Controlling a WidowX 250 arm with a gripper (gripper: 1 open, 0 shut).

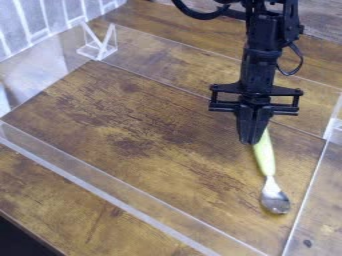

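A spoon with a pale yellow-green handle (265, 158) and a metal bowl (275, 200) lies on the wooden table at the right, bowl toward the front. My black gripper (249, 135) is at the upper end of the handle, slightly to its left, its fingers close together and pointing down. Nothing clearly shows between them; the handle's tip is partly hidden behind the gripper.
Clear plastic walls border the wooden work surface (127, 135), which is empty across its middle and left. A clear plastic bracket (99, 42) stands at the back left, near a white slatted rack (24, 22).
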